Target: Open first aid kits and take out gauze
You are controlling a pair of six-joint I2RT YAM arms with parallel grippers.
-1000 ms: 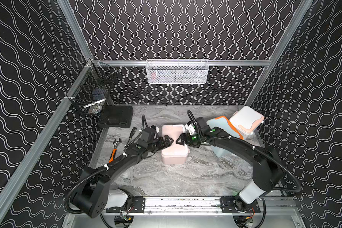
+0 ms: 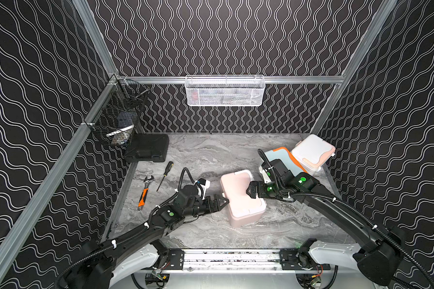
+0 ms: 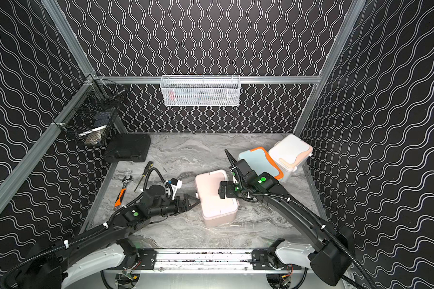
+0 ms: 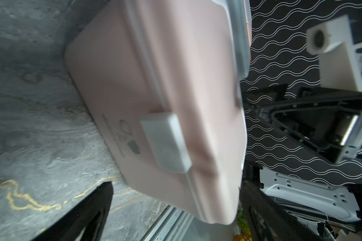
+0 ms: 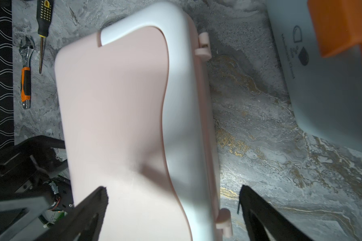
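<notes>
A pink first aid kit (image 2: 236, 212) stands closed at the front centre, white trim along its lid. At its left side my left gripper (image 2: 219, 204) is open; in the left wrist view a pale latch (image 4: 165, 140) sits between the finger positions. My right gripper (image 2: 254, 189) is open over the lid's right part; the right wrist view shows the lid (image 5: 120, 120) and hinge pieces below it. A blue-orange kit (image 3: 253, 161) and a white-pink kit (image 3: 289, 149) lie at the back right. No gauze shows.
A black case (image 2: 147, 147), a screwdriver (image 2: 168, 167) and a wrench (image 2: 143, 196) lie at the left. A white wire basket (image 2: 224, 91) hangs on the back wall, a black one at the left. The back middle of the table is clear.
The pink kit has moved toward the front and right. Both arms moved likewise; the left gripper has gone more toward the front, the right more rightward.
</notes>
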